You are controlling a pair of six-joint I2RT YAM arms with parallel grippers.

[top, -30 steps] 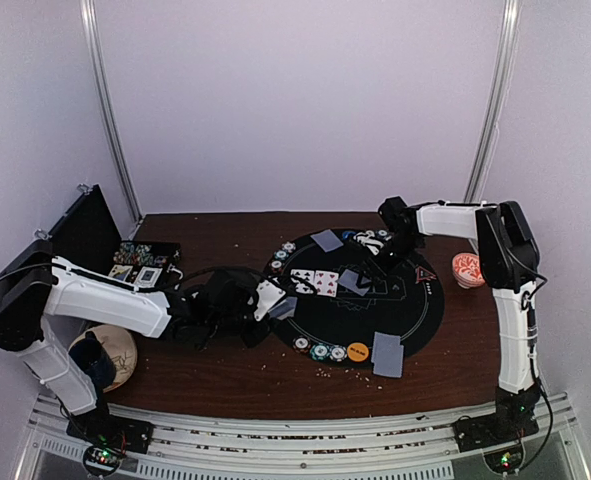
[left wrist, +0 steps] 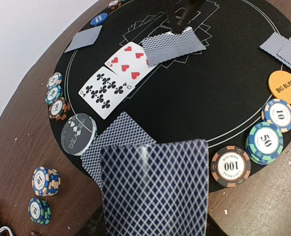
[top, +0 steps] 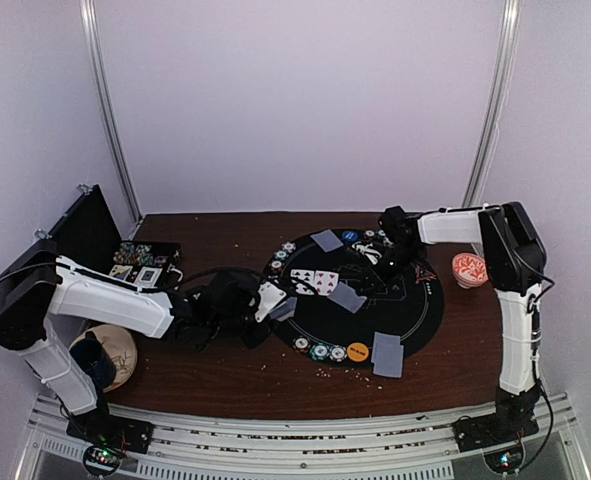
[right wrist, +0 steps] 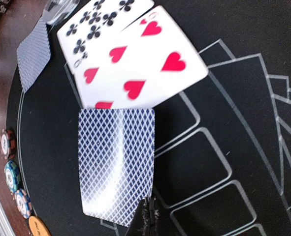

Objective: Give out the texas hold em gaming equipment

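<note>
On the black poker mat (top: pixel 375 330), a nine of clubs (left wrist: pixel 103 93) and six of hearts (left wrist: pixel 130 64) lie face up, beside a face-down card (right wrist: pixel 115 157). My right gripper is shut at that card's lower corner; whether it grips it is unclear. My left gripper is shut on a card (left wrist: pixel 155 191), held over the mat's left edge near another card (left wrist: pixel 115 128) and the dealer button (left wrist: pixel 79 132). The big blind button (left wrist: pixel 285 86) and chips (left wrist: pixel 266 142) line the rim.
An open case (top: pixel 85 230) stands at the back left, a round coaster with a dark mug (top: pixel 93 360) at front left, and a red-patterned container (top: pixel 470 268) right of the mat. The table's front strip is mostly clear.
My right gripper has moved slightly toward the front, and the face-down card by it has shifted a little the same way. The left arm has not visibly moved.
</note>
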